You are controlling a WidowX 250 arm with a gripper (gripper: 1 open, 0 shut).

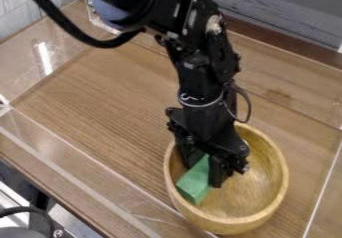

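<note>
A round, pale wooden bowl point(254, 202) stands at the lower middle right of the table. My black gripper point(207, 157) reaches down into its left part, shut on a green block point(193, 185) that sits inside the bowl against the left side. The fingertips are mostly hidden by the gripper's dark body, so the exact grip is hard to see.
The wooden table point(94, 102) is clear to the left and behind the bowl. A grey wall runs along the back. At the lower left, beyond the table's edge, are cables and pale structures.
</note>
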